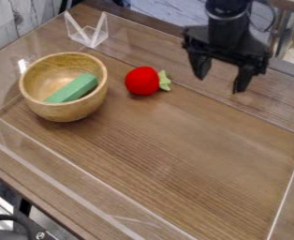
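My gripper (pixel 210 67) is a dark arm end high at the upper right over the wooden table (pixel 175 169); whether it is open or shut is unclear. To its left a red tomato-like object (pixel 142 81) with a small green part lies on the table. At the left a yellow bowl (pixel 43 102) holds a green oblong item (pixel 69 86).
A clear, V-shaped plastic piece (pixel 84 26) sits at the upper left. Dark cables lie at the lower left beyond the table. The middle and front of the table are clear.
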